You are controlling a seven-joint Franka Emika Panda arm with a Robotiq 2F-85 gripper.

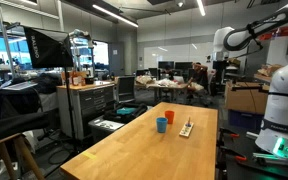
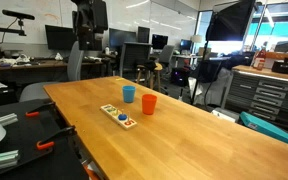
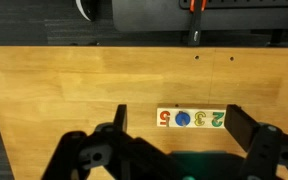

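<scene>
High above the table, my gripper is at the upper left in exterior view 2, its fingers open with nothing between them. A light number board lies flat below; in the wrist view it sits between the spread dark fingertips, well beneath them. The digits 2, 3 and 5 are readable, and a round blue piece rests between the 3 and the 5. A blue cup and an orange-red cup stand upright on the table beyond the board, apart from each other.
The wooden table is bare over most of its length. A dark edge strip with fittings runs along one side of it in the wrist view. A black light panel on a stand rises beside the table's far side from the arm.
</scene>
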